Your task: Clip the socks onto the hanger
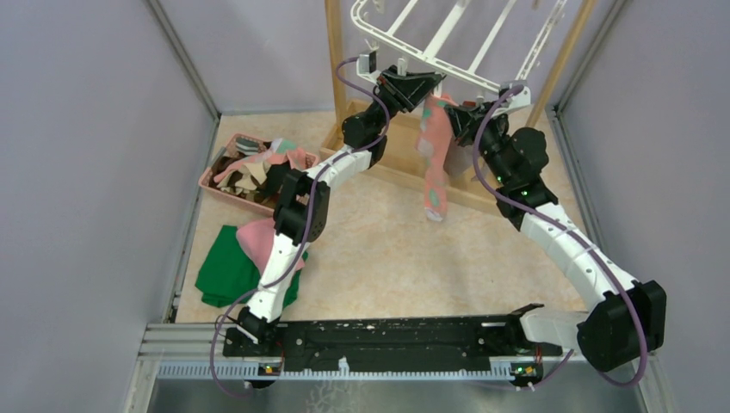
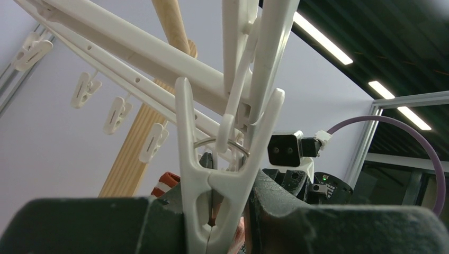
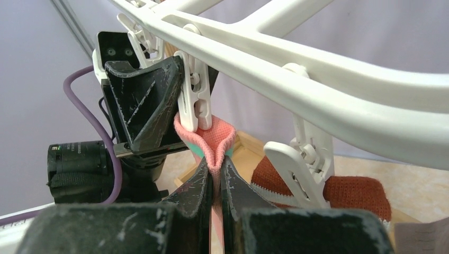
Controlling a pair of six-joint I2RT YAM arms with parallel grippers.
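A pink sock with green patches (image 1: pixel 436 155) hangs below the white hanger (image 1: pixel 439 64), its folded top at a white clip (image 3: pixel 196 90) in the right wrist view. My left gripper (image 1: pixel 434 79) is shut on that clip, which fills the middle of the left wrist view (image 2: pixel 212 174). My right gripper (image 1: pixel 453 114) is shut on the sock's pinched fabric just below the clip. Whether the clip bites the sock is unclear. A rust-red item (image 3: pixel 356 196) shows behind another clip (image 3: pixel 302 169).
A pink basket of socks (image 1: pixel 207 179) stands on the left, with green cloth (image 1: pixel 215 275) and pink cloth nearer. The wooden box (image 1: pixel 387 163) lies under the hanger. The front middle of the table is clear.
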